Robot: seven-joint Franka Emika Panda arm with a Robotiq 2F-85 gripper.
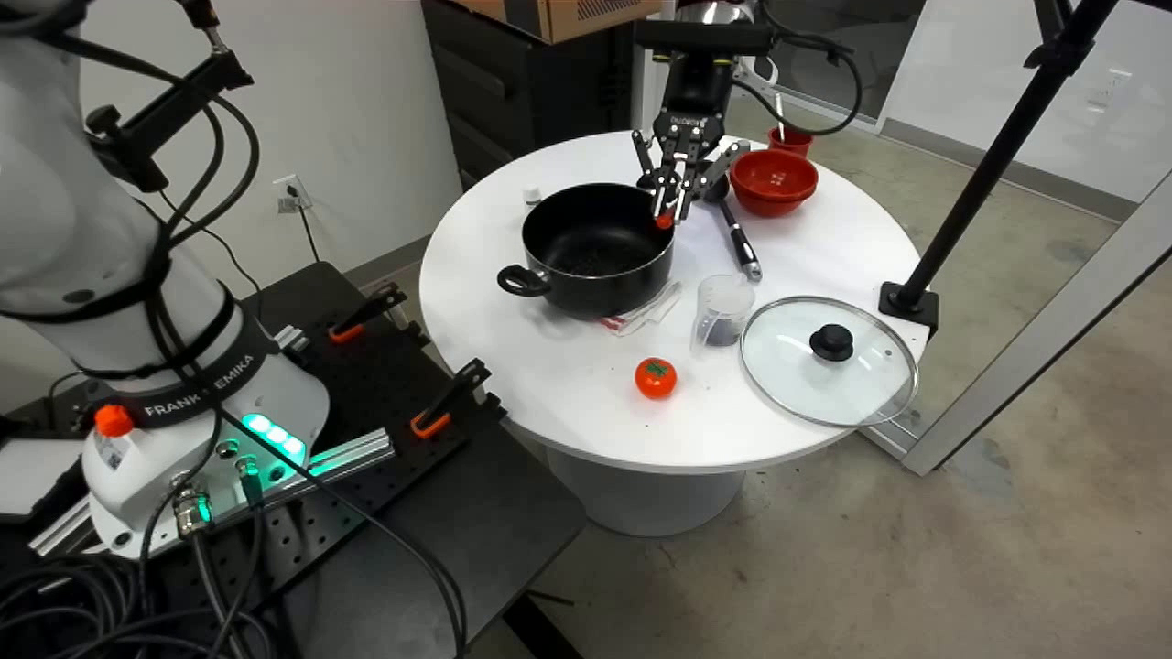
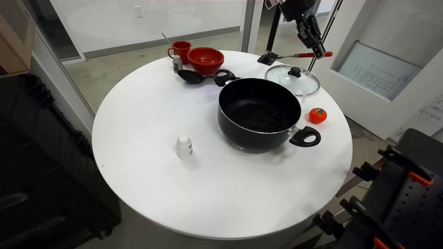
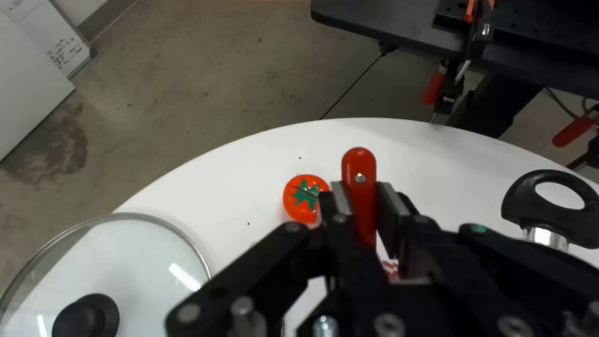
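Shut on the red handle [image 3: 359,168] of a utensil, my gripper fills the lower middle of the wrist view. Exterior view 2 shows the gripper [image 2: 319,52] in the air, with the utensil's metal shaft [image 2: 286,56] extending left from the red handle [image 2: 309,54]; its far end is hard to make out. In exterior view 1 the gripper [image 1: 669,209] appears beside the right rim of the black pot [image 1: 599,287], with a bit of red at its fingertips. Small dark pieces [image 2: 265,117] cover the pot's bottom.
A tomato [image 1: 656,378], a clear cup [image 1: 721,307] and a glass lid [image 1: 791,379] occupy the near side of the table. Red bowls [image 1: 774,181] and a black ladle [image 1: 738,232] lie right of the pot. Near a white shaker [image 2: 183,147], the tabletop has free room.
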